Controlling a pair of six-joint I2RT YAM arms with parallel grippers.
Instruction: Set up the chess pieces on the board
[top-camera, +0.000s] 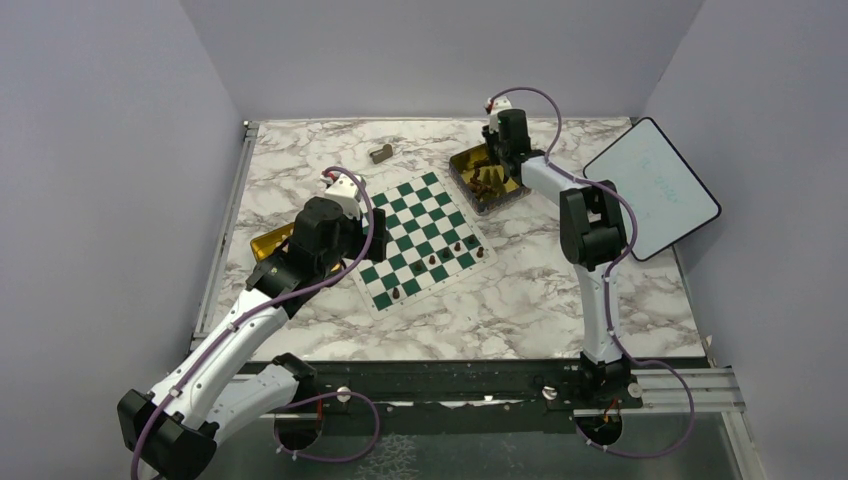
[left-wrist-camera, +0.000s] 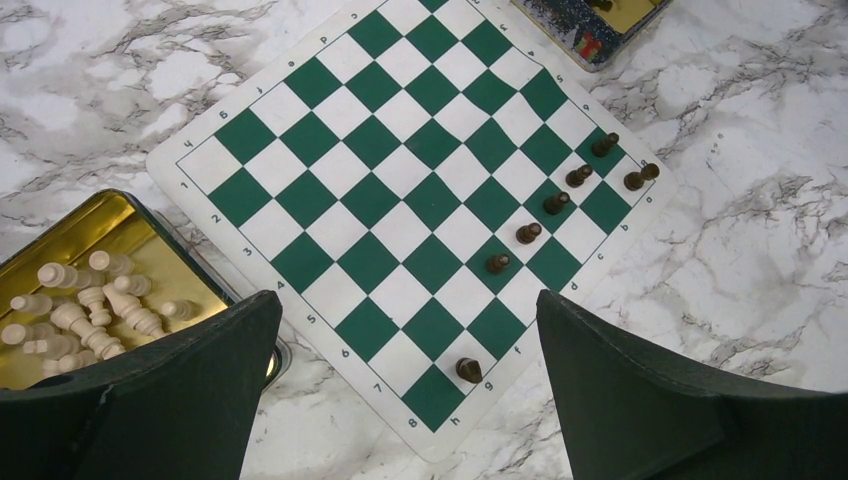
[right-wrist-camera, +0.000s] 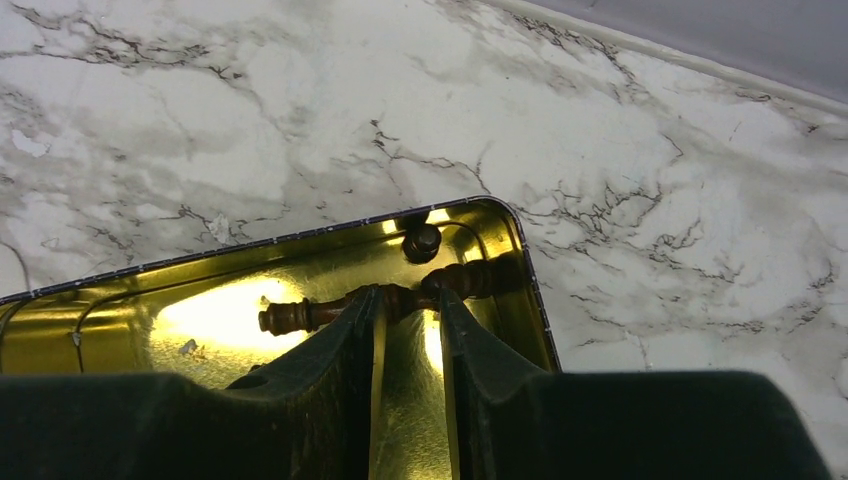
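Observation:
My right gripper is down in the gold tin of dark pieces, fingertips a little apart at a lying dark piece; whether it touches is unclear. An upright dark piece is in the corner behind them. My left gripper hangs open over the green-and-white board, where several dark pieces, among them a pawn and a larger piece, stand along one side. A second tin holds white pieces, mostly lying.
A small grey object lies behind the board. A whiteboard rests at the right. The marble table is clear at front right.

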